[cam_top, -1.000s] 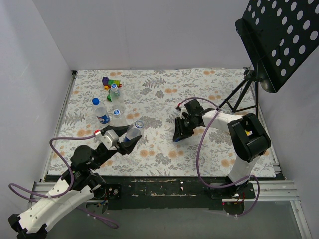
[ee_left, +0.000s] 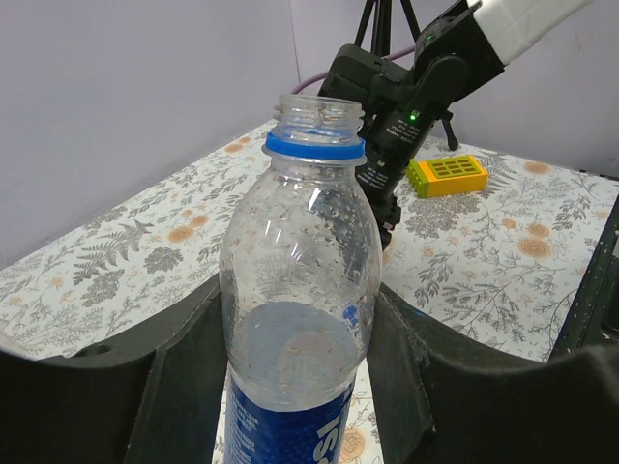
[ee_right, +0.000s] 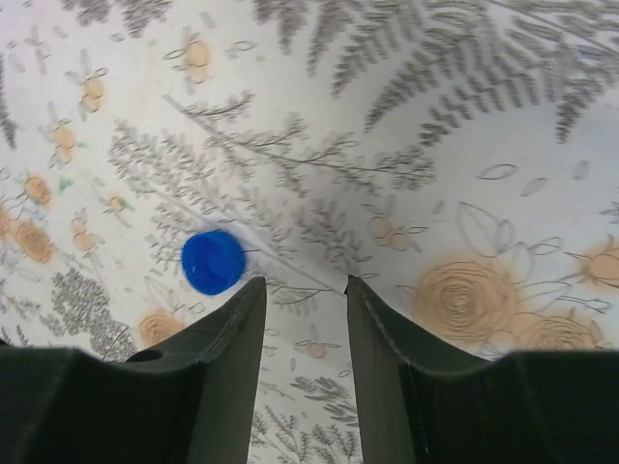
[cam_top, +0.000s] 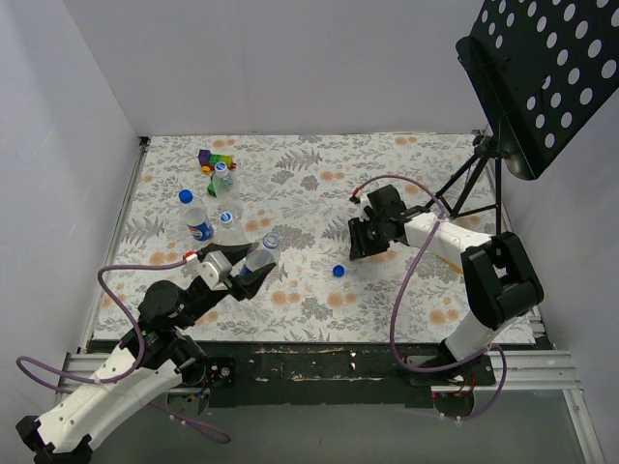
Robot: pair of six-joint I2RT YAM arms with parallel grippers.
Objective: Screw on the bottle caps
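An uncapped clear bottle with a blue neck ring and blue label stands upright, my left gripper shut around its body. Its bare threaded mouth shows in the left wrist view. On the patterned table lies a blue cap, hollow side up in the right wrist view, left of my right gripper. Those fingers are part open with only the tablecloth showing between them. From above, the right gripper is up and right of the cap, not touching it.
A bottle with a blue cap and open bottles stand at the left. Coloured toy blocks lie behind them. A black stand is at the right, by a yellow block. The back of mid-table is clear.
My right gripper was over the cap and has drawn off up and right, leaving the cap uncovered. The left arm is still.
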